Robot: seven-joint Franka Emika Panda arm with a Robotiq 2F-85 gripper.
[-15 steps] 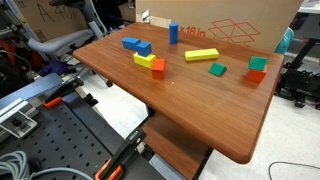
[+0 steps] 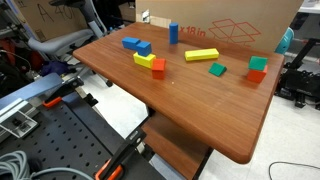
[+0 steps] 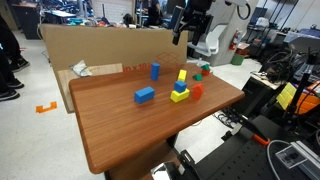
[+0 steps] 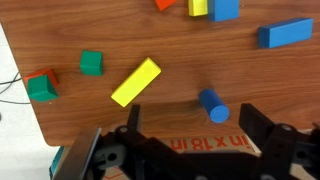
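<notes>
My gripper hangs high above the wooden table, its fingers wide apart with nothing between them. In exterior view 2 the gripper shows at the top, clear of every block. A blue cylinder stands upright near the cardboard side, below the fingers in the wrist view. To its left lies a long yellow block, then a small green block. Another green block rests on a red one.
A yellow block and a blue block touch, near a red block. One more blue block lies apart. Cardboard walls one table side. Bare wood spreads across the near right in exterior view 1.
</notes>
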